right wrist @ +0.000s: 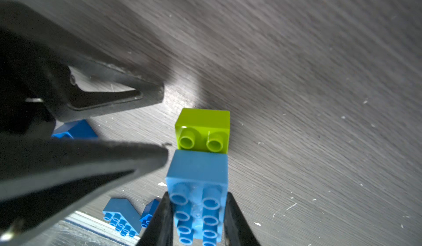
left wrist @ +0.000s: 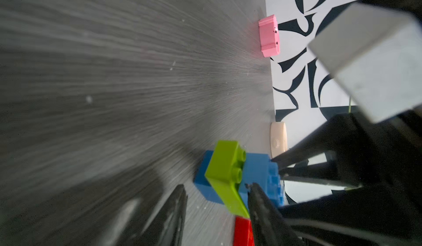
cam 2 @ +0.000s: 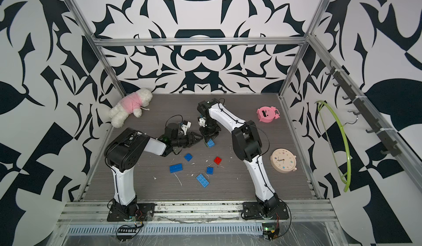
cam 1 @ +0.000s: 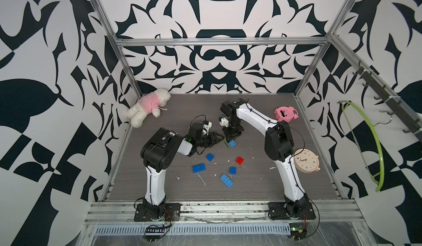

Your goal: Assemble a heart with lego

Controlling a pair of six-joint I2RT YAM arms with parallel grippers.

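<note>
A light blue brick (right wrist: 197, 171) sits between the fingertips of my right gripper, which is shut on it. A lime green brick (right wrist: 203, 125) adjoins its end. In the left wrist view, a darker blue brick (left wrist: 203, 175) shows behind the green one; whether they are joined cannot be told. My left gripper stands open beside this group, its fingers apart and empty. A red brick (cam 1: 239, 160) and several blue ones, including a dark blue brick (cam 1: 198, 167) and a long light blue brick (cam 1: 226, 180), lie loose on the table.
A white plush toy (cam 1: 148, 106) lies at the back left. Along the right side are a pink toy (cam 1: 286, 113) and a round clock (cam 1: 306, 160). Table space at the front left and between the red brick and the clock is free.
</note>
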